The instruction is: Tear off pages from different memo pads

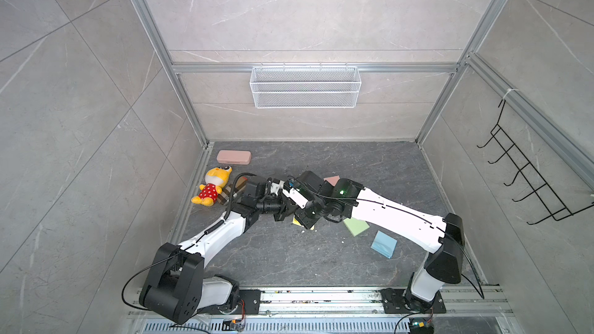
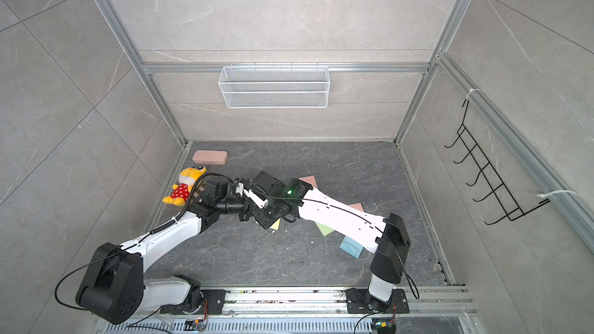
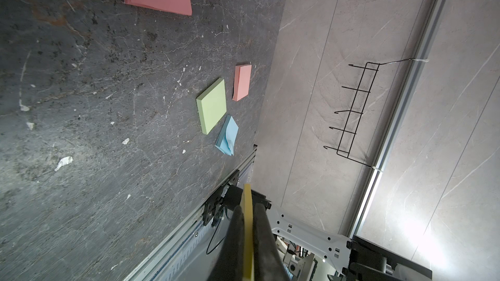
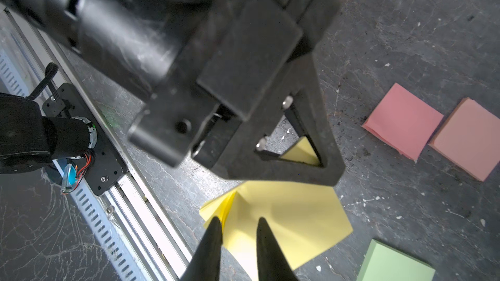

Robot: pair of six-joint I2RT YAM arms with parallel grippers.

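A yellow memo pad with a bent top sheet hangs above the floor at my left gripper, which is shut, a yellow edge showing between its fingers in the left wrist view. My right gripper is part open over the yellow paper, one finger against its creased flap. On the floor lie a green pad (image 3: 211, 105), a blue pad (image 3: 226, 135) with a lifted sheet, a small pink pad (image 3: 242, 82), and two other pink pads (image 4: 401, 119) side by side. In both top views the two grippers meet near the centre, partly hidden by the arms.
A yellow plush toy (image 1: 213, 185) sits at the left with a pink case (image 1: 234, 157) behind it. A white wire basket (image 1: 304, 86) hangs on the back wall, a black hook rack (image 1: 535, 179) on the right wall. The front middle floor is clear.
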